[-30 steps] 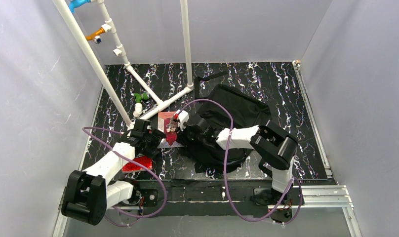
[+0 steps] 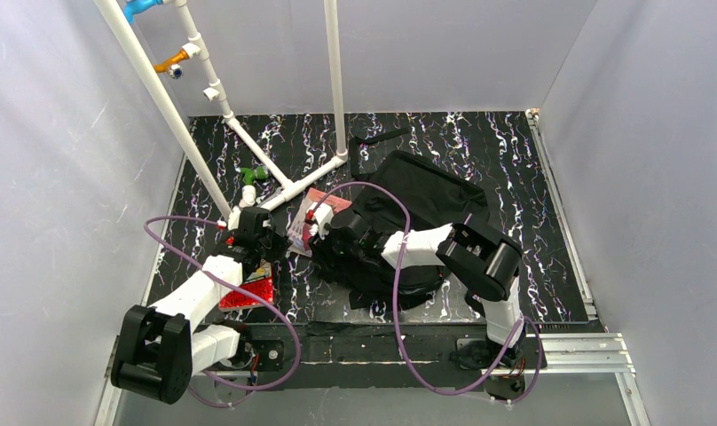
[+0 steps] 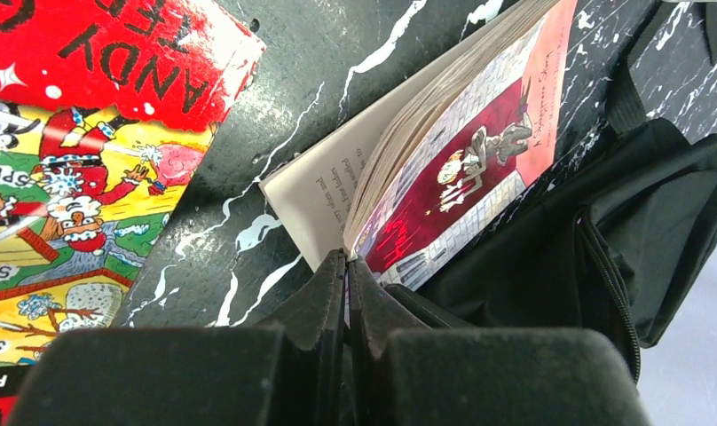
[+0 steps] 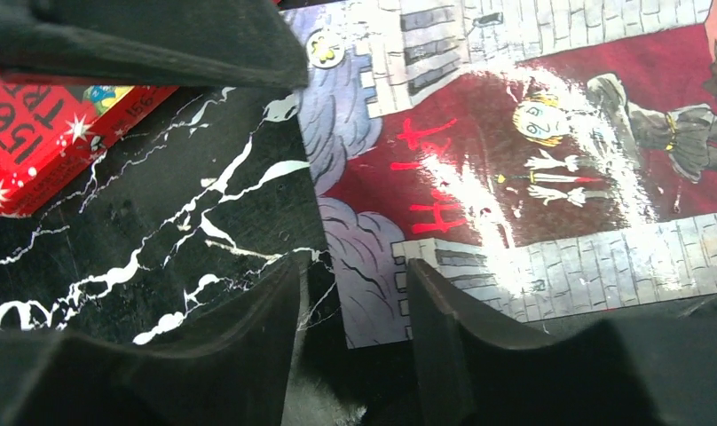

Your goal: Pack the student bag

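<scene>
A paperback (image 3: 470, 177) with a maroon, pink and grey cover lies angled beside the black backpack (image 2: 426, 191), its pages slightly fanned. My left gripper is shut at the paperback's near corner; I cannot make out anything held between the fingertips. My right gripper is part open over the same book's cover (image 4: 559, 151), at its lower edge, fingers apart. Red and yellow books (image 3: 71, 213) lie to the left, partly under the left arm in the top view.
White PVC pipe frame (image 2: 297, 185) with coloured fittings stands behind and left. A backpack strap (image 2: 373, 142) lies at the back. The right side of the dark marble floor (image 2: 523, 222) is mostly clear.
The paperback has turned askew. My left gripper has moved slightly up in the top view; the right arm has shifted a little to the left.
</scene>
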